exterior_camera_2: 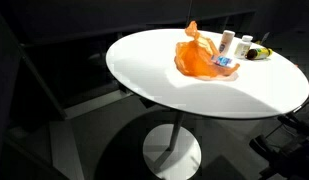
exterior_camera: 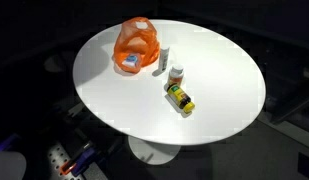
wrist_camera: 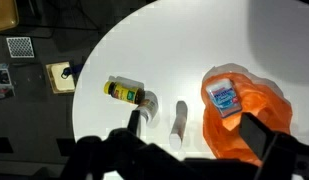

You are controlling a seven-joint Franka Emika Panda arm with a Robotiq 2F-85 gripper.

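Observation:
An orange plastic bag (exterior_camera: 142, 42) lies crumpled on the round white table, with a small blue-and-white packet (exterior_camera: 130, 62) at its edge; whether the packet is inside cannot be told. Beside the bag stands a slim white container (exterior_camera: 163, 58). A white bottle (exterior_camera: 175, 76) is upright near it, and a yellow, green and dark bottle (exterior_camera: 180, 97) rests on its side. In the wrist view my gripper is open above the table, its dark fingers wide apart. Between them, below, shows the slim white container (wrist_camera: 178, 125); nothing is held.
The round white table (exterior_camera_2: 144, 55) has wide bare areas around the group of objects. Its edge is open all round, with dark floor below. Beyond the edge in the wrist view lie a tan board (wrist_camera: 61, 77) and other equipment.

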